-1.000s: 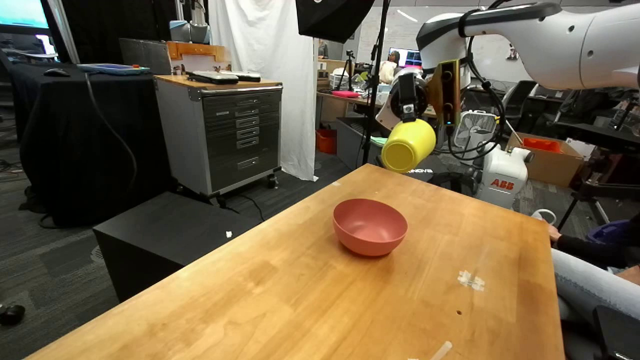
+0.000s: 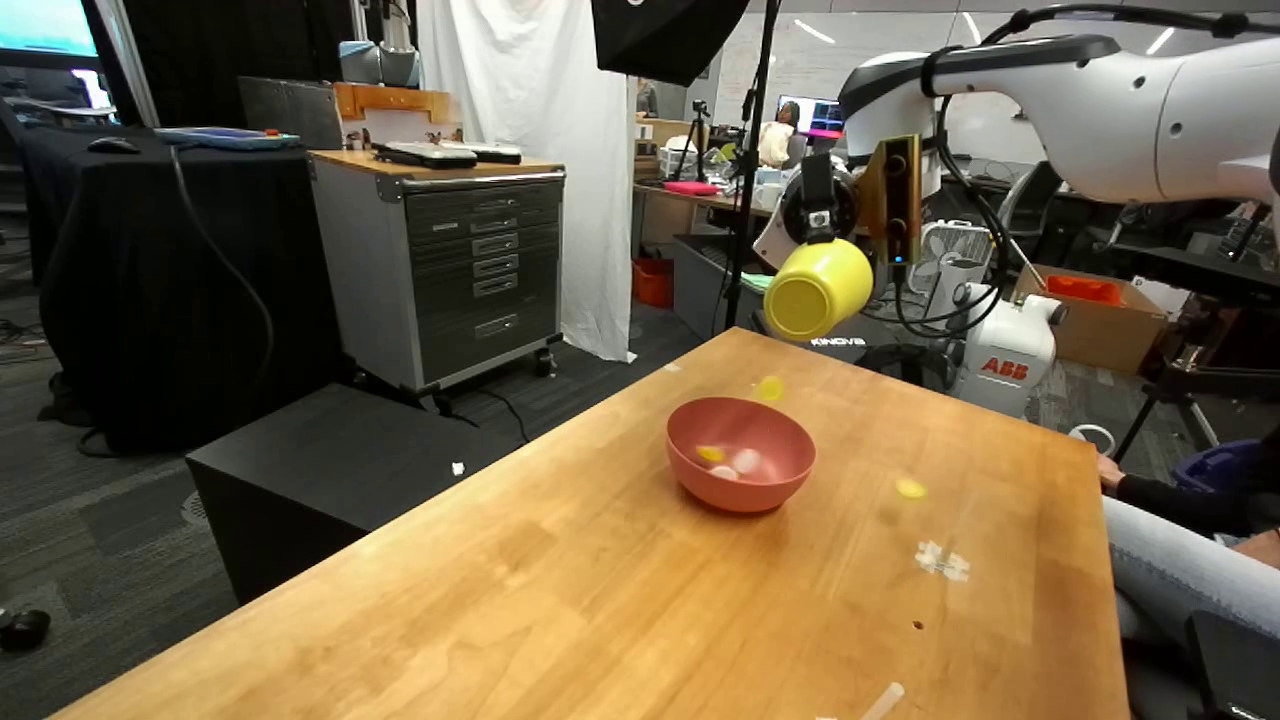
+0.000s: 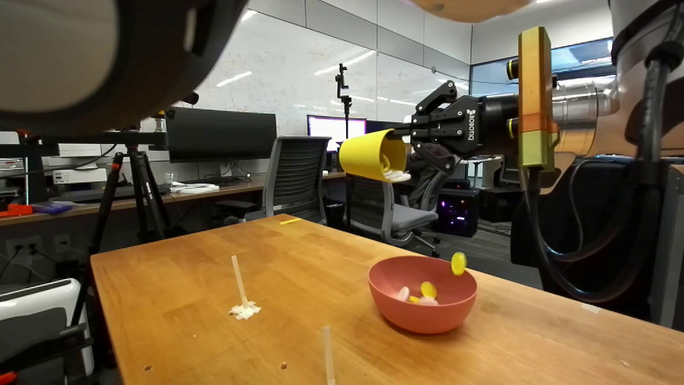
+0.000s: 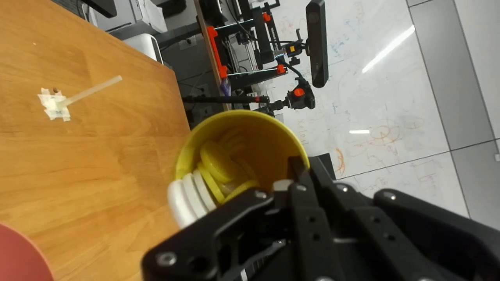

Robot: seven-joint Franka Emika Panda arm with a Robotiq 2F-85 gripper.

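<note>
High over the table hangs a yellow cup (image 3: 366, 156) on its side, mouth tipped slightly down. My gripper (image 3: 401, 130) is shut on its upper rim. In the wrist view, yellow discs (image 4: 218, 161) lie inside, and white discs (image 4: 181, 201) stick out over the lower lip. Below stands a pink bowl (image 2: 744, 494) with several white and yellow discs in it. One yellow disc (image 3: 458, 263) shows at the bowl's rim, apparently in mid-air. Away from the bowl, another yellow disc (image 2: 911, 490) shows blurred over the table.
The wooden table (image 2: 576, 564) is mostly clear around the bowl. A clear stick stands in a white tape patch (image 3: 245, 310), and a second stick (image 3: 328, 356) shows at the near side. Behind the cup are office chairs (image 3: 298, 173).
The bowl was empty a second ago and now has discs in it. Yellow discs have appeared outside the cup, by the bowl and over the table. The cup has barely shifted.
</note>
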